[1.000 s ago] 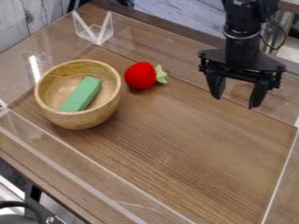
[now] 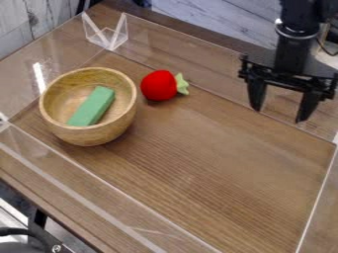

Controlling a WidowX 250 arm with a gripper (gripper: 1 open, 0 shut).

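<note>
The black robot gripper (image 2: pixel 284 91) hangs at the right over the wooden table (image 2: pixel 199 178), its fingers pointing down; whether anything is between them is hard to tell. A round wooden bowl (image 2: pixel 119 128) at the left holds a green block (image 2: pixel 90 107). A red round object with a pale green top, like a strawberry or tomato (image 2: pixel 158 84), lies just right of and behind the bowl, apart from the gripper.
A clear wire-like or plastic object (image 2: pixel 106 30) stands at the back left, near the table's edge. The middle and front of the table are clear.
The gripper has moved to the right. The bowl, green block and red object appear unmoved.
</note>
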